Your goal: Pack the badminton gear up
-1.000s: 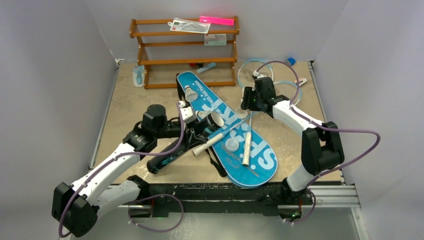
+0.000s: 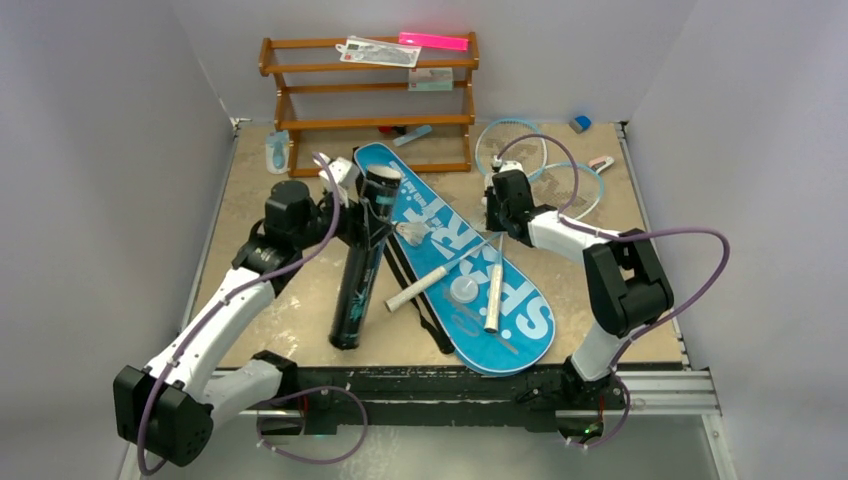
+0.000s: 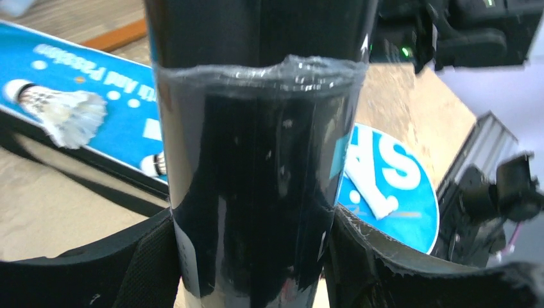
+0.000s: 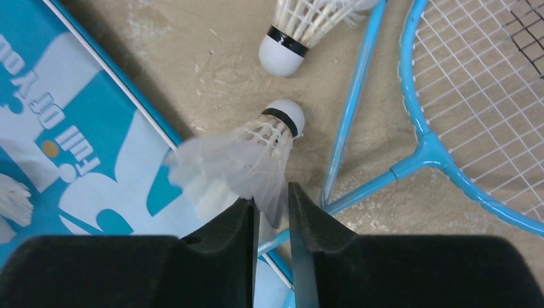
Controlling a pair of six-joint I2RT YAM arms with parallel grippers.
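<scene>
My left gripper [image 2: 374, 224] is shut around a black shuttlecock tube [image 2: 356, 290], its mouth pointing toward the rack; the tube fills the middle of the left wrist view. In the right wrist view, my right gripper has its fingers close together on the feather skirt of a shuttlecock [image 4: 240, 157]. Just beyond lies a second shuttlecock [image 4: 282, 54] on the floor. The blue racket bag [image 2: 535, 315] carries two more shuttlecocks [image 2: 411, 232], a clear round lid [image 2: 463, 289] and two racket handles [image 2: 417, 288]. The tube covers part of the bag.
A wooden rack [image 2: 370, 124] stands at the back. Blue racket heads [image 2: 597, 178] lie beyond my right gripper, near a small blue box [image 2: 580, 124]. Black straps [image 2: 435, 335] run along the bag's left edge. Floor at the left is clear.
The tube's mouth has swung left and toward the rack, its base right and nearer the bag, so it stands steeper in the top view. My right gripper has moved slightly toward the left.
</scene>
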